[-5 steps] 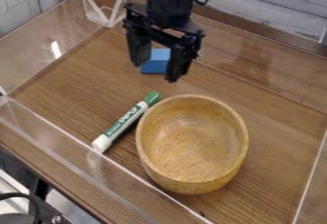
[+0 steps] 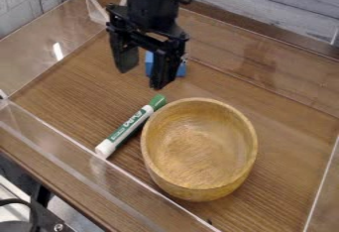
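Observation:
The black gripper (image 2: 142, 58) hangs over the upper middle of the wooden surface, open, with its fingers pointing down. A blue object (image 2: 172, 63) sits behind it, partly hidden by the gripper. A white and green marker-like stick (image 2: 127, 127) lies diagonally below the gripper, left of a large yellow bowl (image 2: 199, 181), which appears empty.
A clear-walled edge (image 2: 40, 53) runs along the left of the wooden surface. The right side and the area left of the stick are clear. A cable loops at the bottom left corner.
The gripper has moved left, away from over the blue object. The stick and the bowl have not moved.

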